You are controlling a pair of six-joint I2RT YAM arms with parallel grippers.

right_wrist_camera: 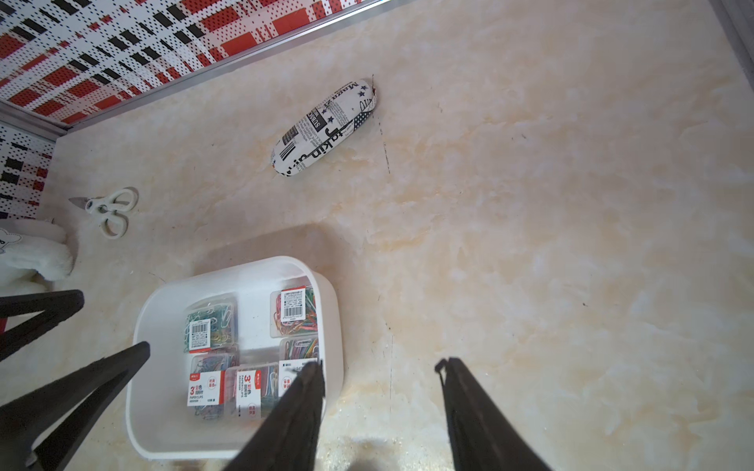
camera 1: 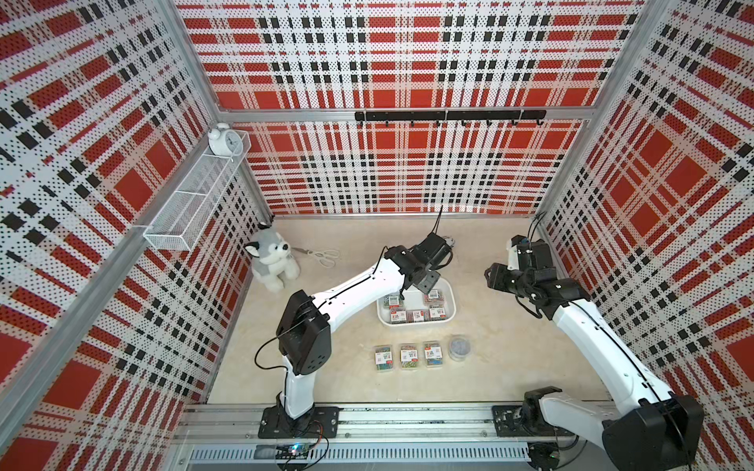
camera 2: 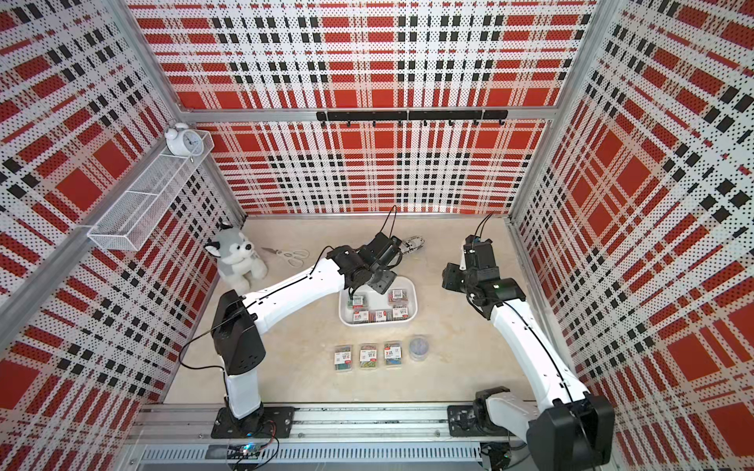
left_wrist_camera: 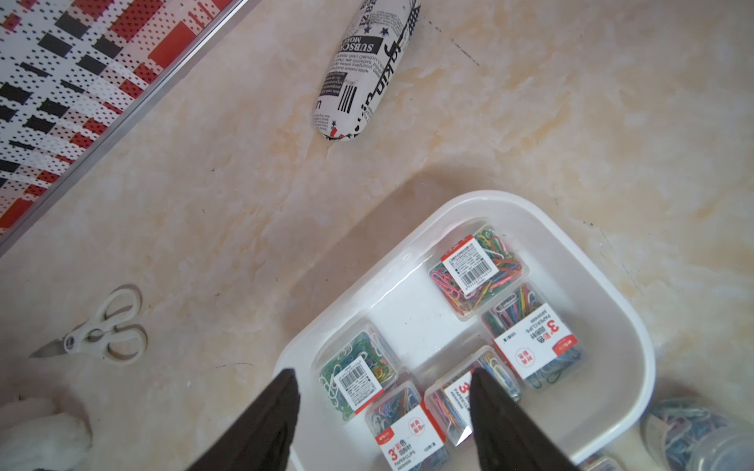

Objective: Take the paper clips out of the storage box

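Observation:
A white storage box (left_wrist_camera: 400,294) stands mid-table with several clear cases of paper clips in it. Among them are a green-clip case (left_wrist_camera: 357,375) at one side, a multicolour case (left_wrist_camera: 480,271) opposite, and a row along the front edge. My left gripper is above the box, its fingers apart and nothing held; in the top left view its tips (camera 1: 428,281) are over the box's back part. Right of the box, higher over bare table, my right gripper has parted, empty fingers. Three clip cases (camera 1: 408,356) line up in front of the box.
A round clear tub (camera 1: 459,347) ends the row of cases. Behind the box lies a printed pouch (right_wrist_camera: 323,128). Scissors (camera 1: 320,256) and a plush husky (camera 1: 271,257) are at the left. Open table spreads to the right of the box.

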